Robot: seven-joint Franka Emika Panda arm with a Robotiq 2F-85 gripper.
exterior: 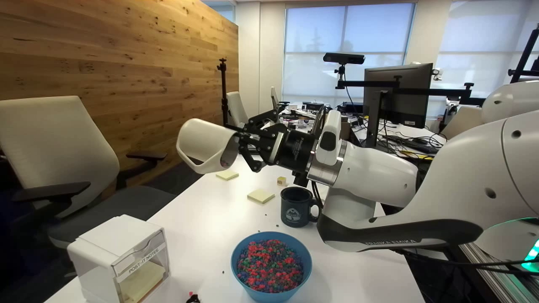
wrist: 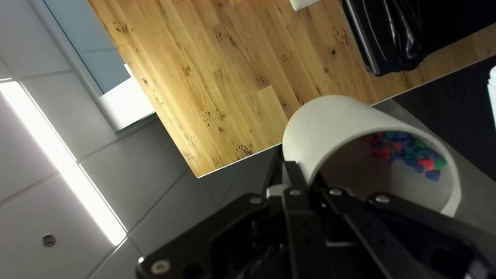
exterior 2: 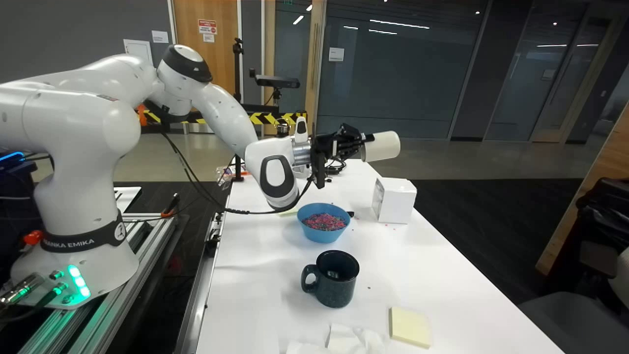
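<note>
A white cup [exterior: 202, 144] is held in the air by my gripper, which is shut on its rim side. The wrist view shows the white cup [wrist: 332, 121] tipped on its side, some red, blue and green bits [wrist: 411, 151] lying inside near its mouth. Below the raised arm, the blue bowl [exterior: 271, 290] stands on the table, filled with the same small coloured bits. The dark mug [exterior: 297, 209] is upright beside the bowl; in the second exterior view the mug [exterior 2: 336, 280] looks empty as far down as can be seen.
A white Post-it box [exterior: 118, 257] sits near the table's edge. Yellow note pads [exterior: 261, 196] and a small yellow cube [exterior: 281, 180] lie beyond the mug. White crumpled paper [exterior 2: 348, 341] rests near the mug. A few stray bits dot the otherwise clear tabletop.
</note>
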